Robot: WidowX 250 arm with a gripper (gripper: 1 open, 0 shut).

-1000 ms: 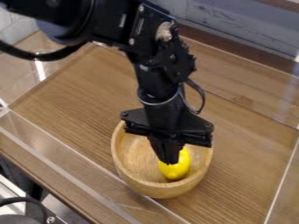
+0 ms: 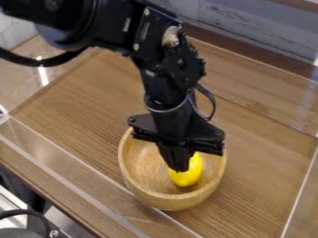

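Note:
A round wooden bowl (image 2: 144,186) sits on the wooden table, holding a yellow object (image 2: 188,173) like a lemon or toy. My black gripper (image 2: 179,160) hangs low over the bowl, its fingertips just above or beside the yellow object, partly covering it. The fingers look close together; whether anything is between them is hard to see.
Bare wooden tabletop (image 2: 74,112) spreads left and right of the bowl. A pale wall (image 2: 248,33) runs along the back. Cables and dark hardware lie below the table's edge at lower left.

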